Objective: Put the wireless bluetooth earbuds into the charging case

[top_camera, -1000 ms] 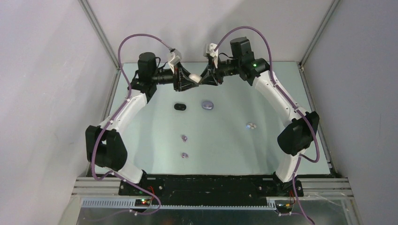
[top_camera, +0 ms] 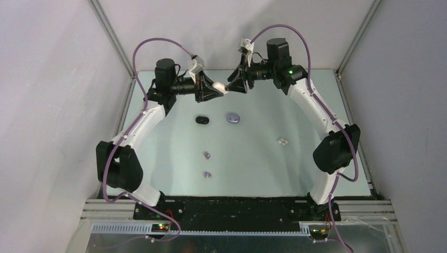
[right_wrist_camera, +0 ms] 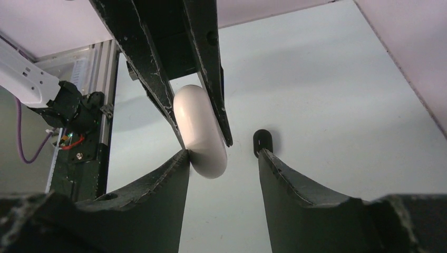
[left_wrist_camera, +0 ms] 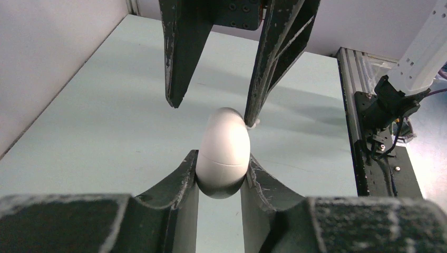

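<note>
A white charging case [top_camera: 220, 87] is held in the air near the back centre by my left gripper, shut on its end. My right gripper [top_camera: 232, 84] is beside the case's other end, its fingers apart; in the right wrist view the case lies at the left fingertip, and whether that finger touches it I cannot tell. On the table are white earbuds [top_camera: 282, 141] at the right and two small purple groups, likely earbuds [top_camera: 207, 155], at the centre left.
A black case [top_camera: 202, 120] and a purple case [top_camera: 233, 117] lie below the grippers. The front middle and right of the table are largely clear; walls border the back and sides.
My right gripper and arm have moved slightly right and toward the back, drawing away from the case. The left gripper and case have stayed in place.
</note>
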